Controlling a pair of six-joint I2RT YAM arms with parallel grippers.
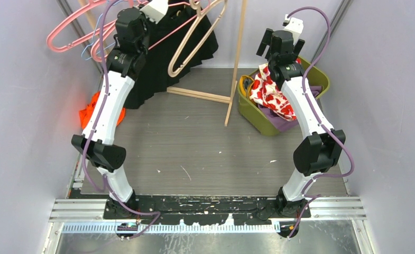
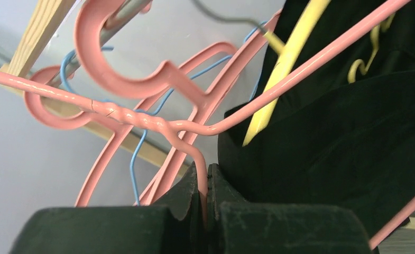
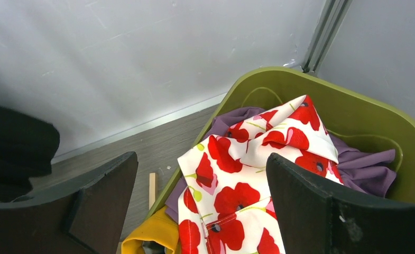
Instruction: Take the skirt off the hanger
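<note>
The black skirt [image 2: 321, 153] hangs at the back left; its top edge and how it is fastened are only partly visible. A yellow hanger bar [image 2: 287, 69] runs beside it, and a yellow clip piece [image 2: 373, 50] shows against the dark cloth. My left gripper is shut, with the thin bent shoulder of a pink hanger [image 2: 134, 120] running down between its fingers. That hanger's long arm crosses in front of the skirt. Over the green basket, my right gripper stands open and empty.
Other pink hangers [image 2: 215, 100] and a blue one [image 2: 136, 159] crowd the rail [image 2: 120, 24]. A beige hanger [image 1: 176, 61] hangs farther right. The green basket [image 1: 260, 120] holds floral and purple cloth. Orange cloth [image 1: 90, 110] lies at left; the middle floor is clear.
</note>
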